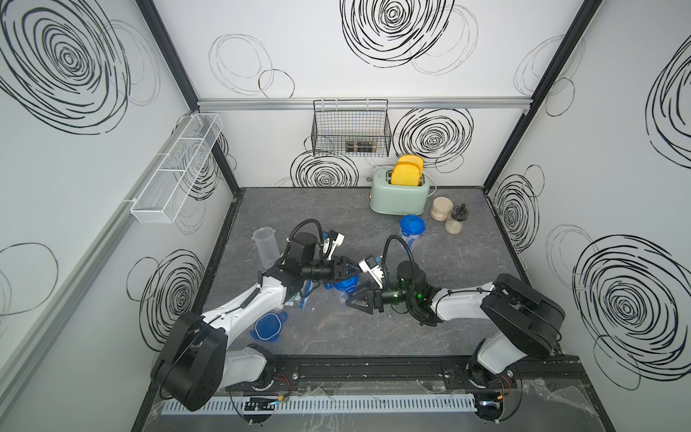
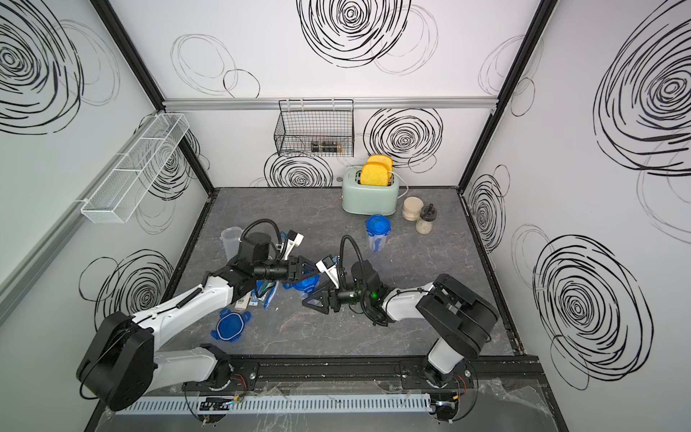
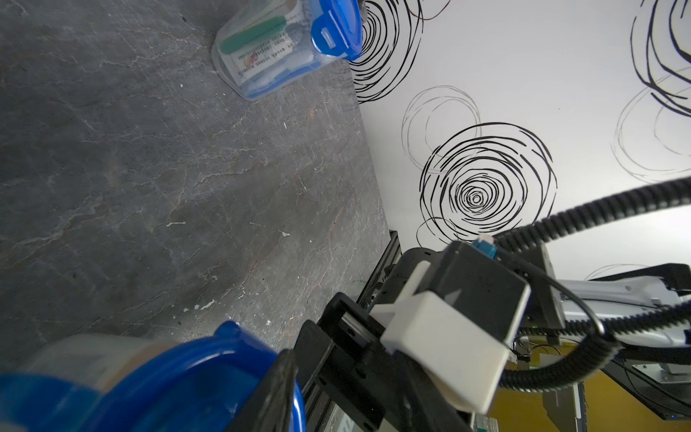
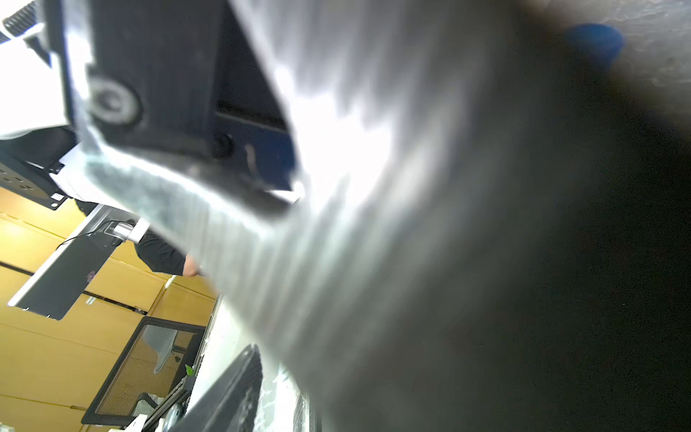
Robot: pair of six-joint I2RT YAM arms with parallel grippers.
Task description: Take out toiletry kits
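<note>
My left gripper (image 1: 345,268) hangs over a blue-lidded container (image 2: 305,283) at the table's middle; in the left wrist view a blue rim (image 3: 180,374) fills the lower left, and whether the gripper is open or shut is hard to read. My right gripper (image 1: 357,298) is low beside it at the front, very close to the left gripper; the right wrist view is mostly blurred dark gripper parts, so what is between its fingers is unclear. Bagged kit items (image 2: 262,293) lie under the left arm. A blue lid (image 1: 267,327) lies at front left.
An upright clear container with a blue lid (image 2: 378,232) stands in front of the toaster (image 2: 370,194). Jars (image 1: 455,220) stand at back right; a clear cup (image 1: 265,243) is at left. The right side of the table is fairly clear.
</note>
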